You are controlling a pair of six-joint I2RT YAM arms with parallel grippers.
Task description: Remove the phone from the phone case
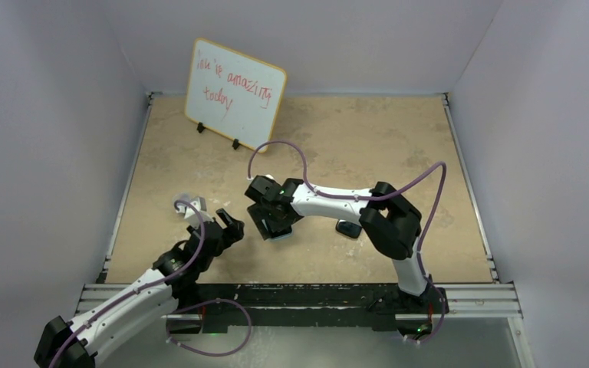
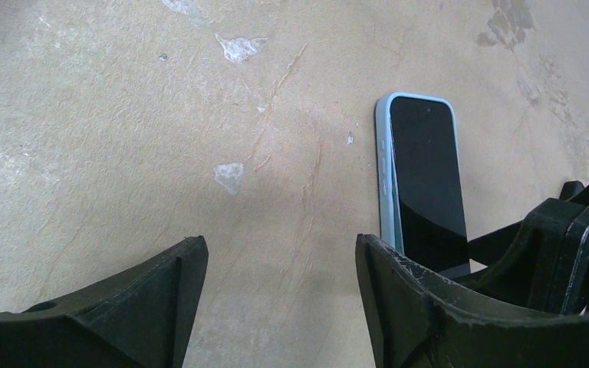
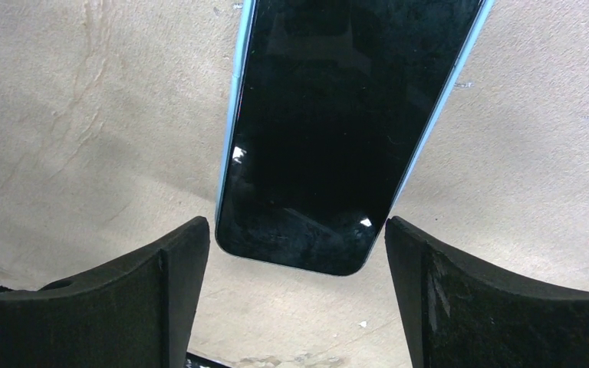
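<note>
A black phone sits tilted in a light blue case on the table, one end raised out of the case, beneath my right gripper, which hides most of it in the top view. In the right wrist view my right gripper stands open, its fingertips either side of the phone's lower end. My left gripper is to the left, apart from the case, open, with only bare table between its fingertips.
Another dark phone-like object lies to the right. A whiteboard stands at the back left. A small grey object is partly hidden behind the left arm. The back right of the table is clear.
</note>
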